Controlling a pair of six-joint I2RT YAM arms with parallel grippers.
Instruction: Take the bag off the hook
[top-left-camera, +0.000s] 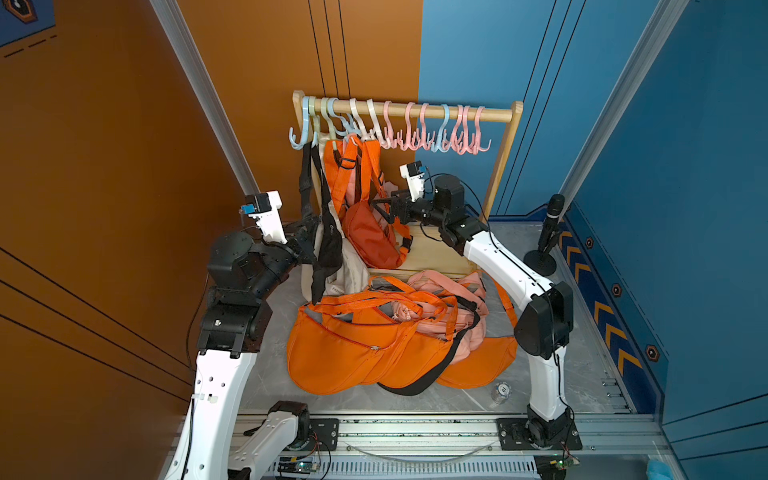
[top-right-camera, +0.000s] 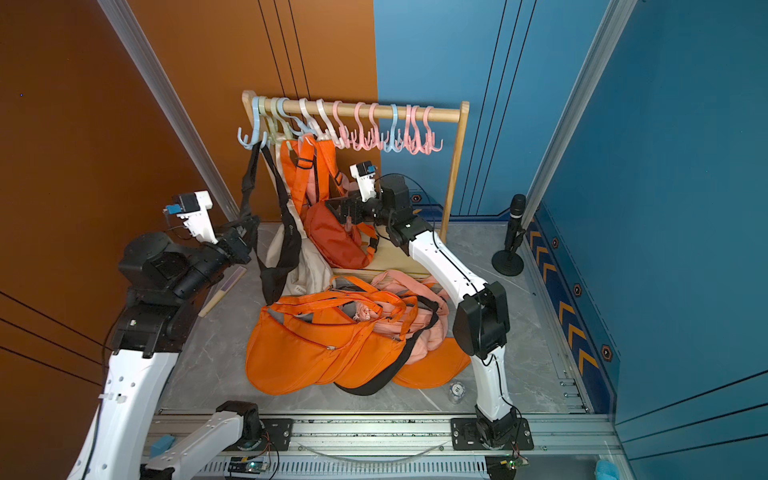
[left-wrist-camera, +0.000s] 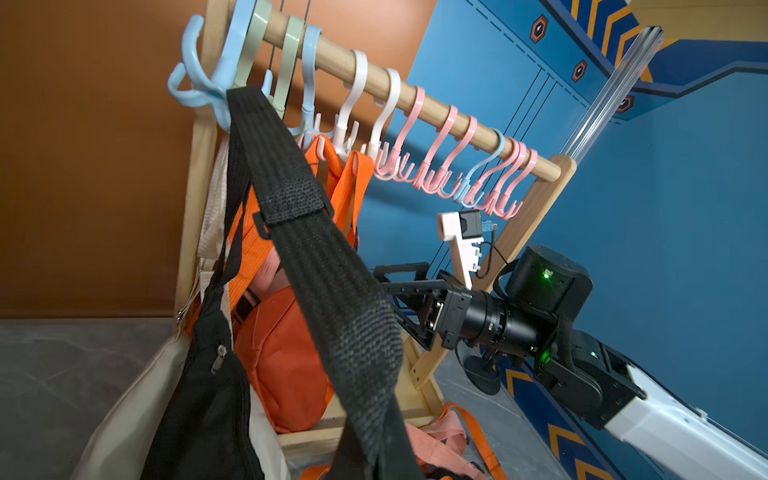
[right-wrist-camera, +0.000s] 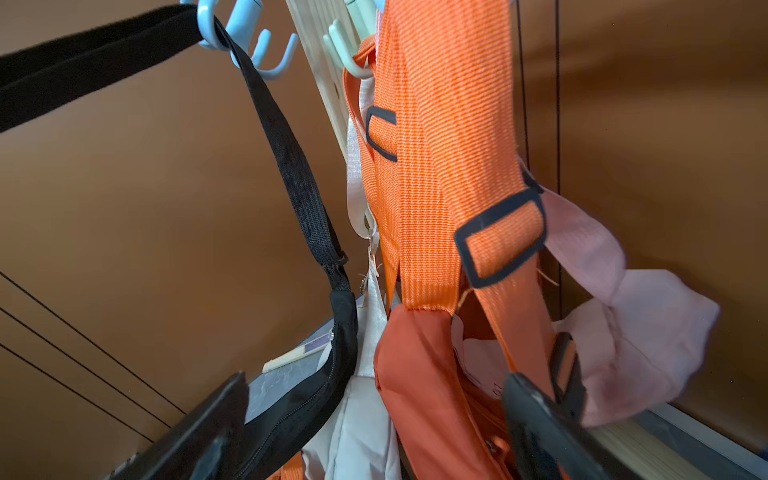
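A black bag hangs from a blue hook at the rail's left end, its strap drawn taut toward my left gripper, which is shut on it low in the left wrist view. The strap still loops through the hook, as the right wrist view shows. My right gripper stands open in front of the orange bag, which hangs beside the black one with its straps up at the hooks. Its fingers show nothing clearly held between them.
A wooden rack carries several pastel hooks. A pile of orange and pink bags covers the front floor. A microphone on a stand is at the right and a small can at front right.
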